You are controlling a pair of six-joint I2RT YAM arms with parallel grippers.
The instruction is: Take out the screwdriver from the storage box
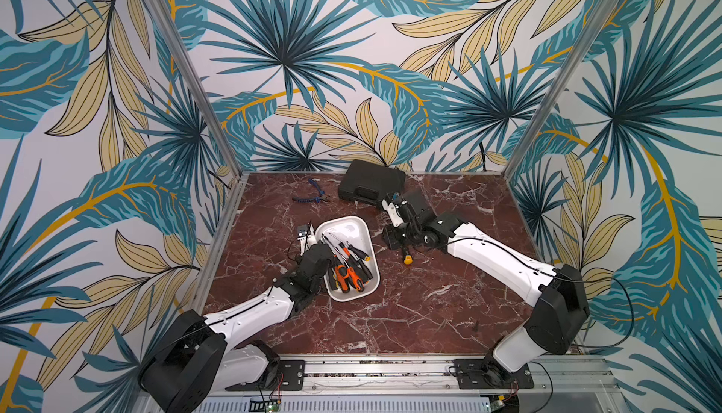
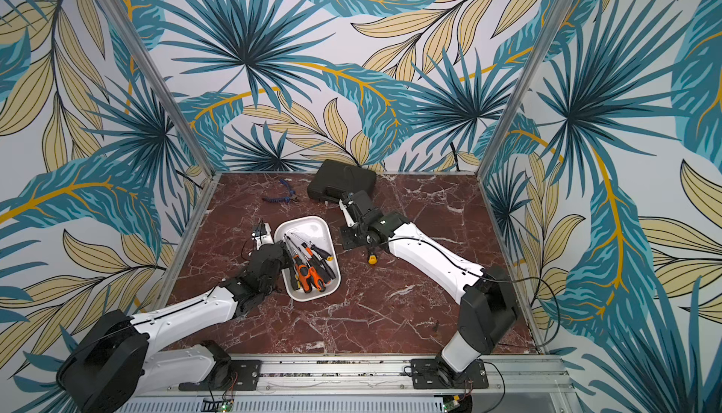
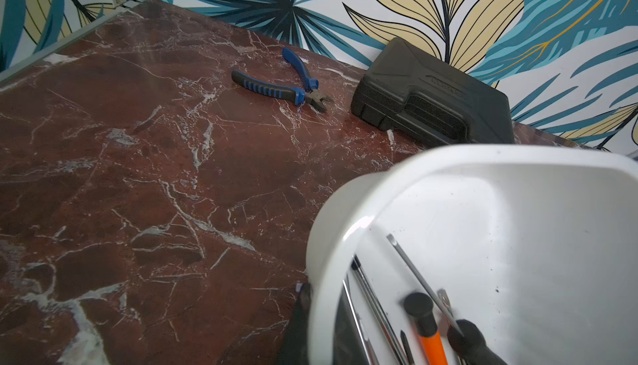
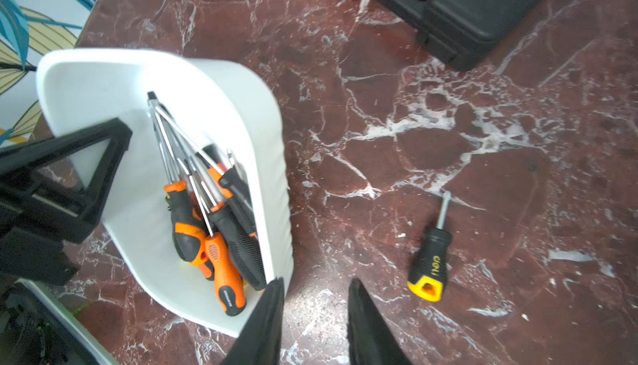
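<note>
A short black-and-yellow screwdriver (image 4: 432, 258) lies on the table to the right of the white storage box (image 4: 271, 165); in the top left view mostly the yellow end of this screwdriver (image 1: 407, 260) shows. My right gripper is open and empty, hovering between the box and that screwdriver. Inside the box lie several tools, among them an orange screwdriver (image 4: 226, 275) and a black-handled screwdriver (image 4: 239, 245). At the box's left wall, my left gripper has dark fingers on both sides of the rim, seemingly clamped on it; their tips are hidden.
A black case (image 1: 371, 182) stands at the back of the table, with blue-handled pliers (image 3: 285, 89) to its left. Bare marble tabletop (image 1: 443, 304) stretches in front and to the right of the box.
</note>
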